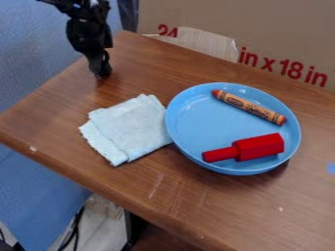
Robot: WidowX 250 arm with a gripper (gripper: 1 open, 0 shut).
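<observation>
My black gripper (97,61) hangs over the back left corner of the wooden table, too dark to tell whether it is open or shut. A light blue plate (210,127) on the right holds an orange crayon (249,106) at its back and a red rolling-pin-like object (256,147) toward its front. A folded pale cloth (124,127) lies just left of the plate, apart from my gripper.
A cardboard box (262,39) with red printing stands along the back. Bare tabletop (157,69) lies between gripper and plate, and along the front left. Blue fabric fills the space beyond the left edge.
</observation>
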